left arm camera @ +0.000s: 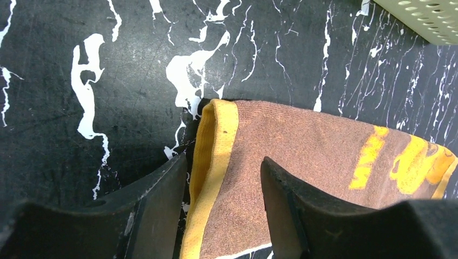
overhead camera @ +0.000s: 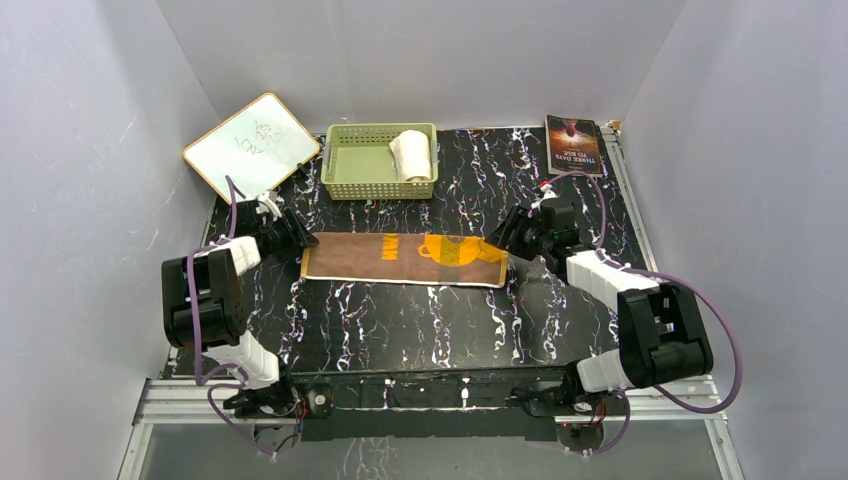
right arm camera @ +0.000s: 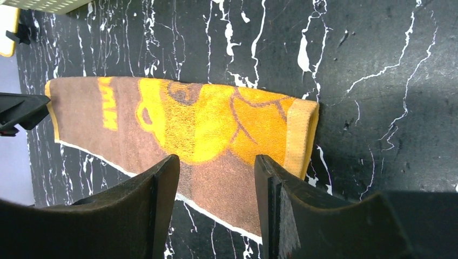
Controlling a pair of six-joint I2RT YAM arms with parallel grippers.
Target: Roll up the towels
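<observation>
A brown towel [overhead camera: 360,258] with orange print lies long and flat across the black marble table. Its orange hem at the left end [left arm camera: 216,162] shows slightly folded up. My left gripper [overhead camera: 305,232] is over that end, fingers apart either side of the hem in the left wrist view, nothing visibly pinched. My right gripper [overhead camera: 505,230] is above the right end, its fingers apart over the towel in the right wrist view, with the orange end hem [right arm camera: 300,129] just to the right of them.
A green basket [overhead camera: 350,160] with a rolled white towel [overhead camera: 410,155] stands at the back. A whiteboard [overhead camera: 245,150] is at back left, a book [overhead camera: 573,140] at back right. The front half of the table is clear.
</observation>
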